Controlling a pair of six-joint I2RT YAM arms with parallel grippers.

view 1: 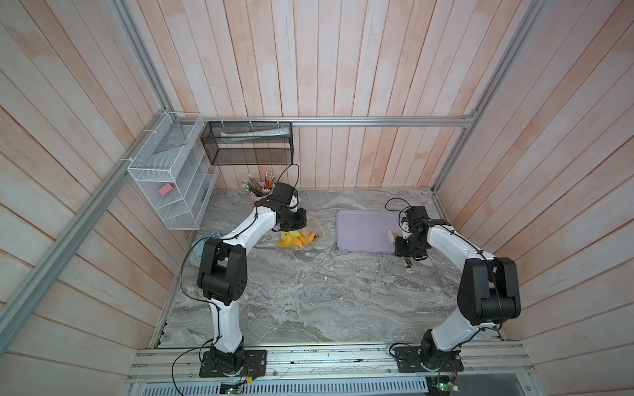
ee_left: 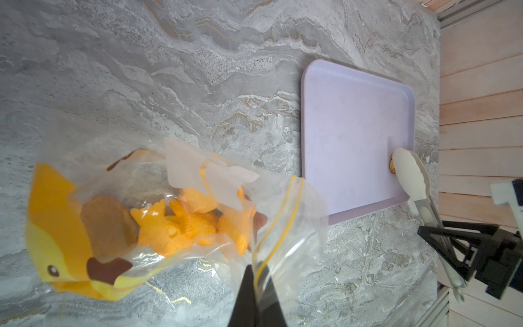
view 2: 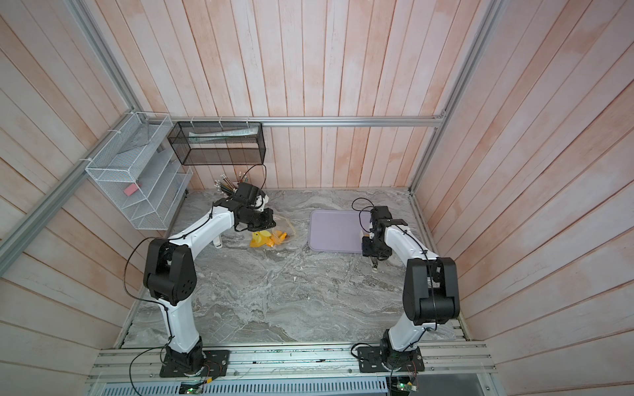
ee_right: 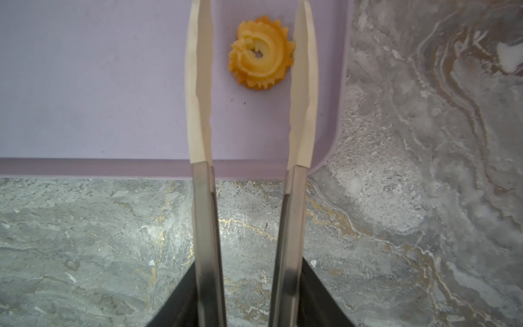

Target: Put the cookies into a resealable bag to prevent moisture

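In the left wrist view a clear resealable bag (ee_left: 109, 174) with a yellow duck print lies on its side, several orange cookies (ee_left: 185, 223) inside it. My left gripper is shut at the bag's mouth edge, with the thin film at its fingertips. White-tipped tongs (ee_right: 198, 87) are held by my right gripper, shut on their two arms. The tongs' tips stand apart on either side of one round, ridged cookie (ee_right: 261, 51); the right tip is at or very near its edge. That cookie lies near a corner of the lilac tray (ee_right: 109, 109).
A black wire basket (view 1: 247, 144) and a white mesh shelf (view 1: 175, 171) hang on the walls at the left. A cup of pens (view 1: 259, 184) stands behind the left arm. The counter's front middle is mostly clear.
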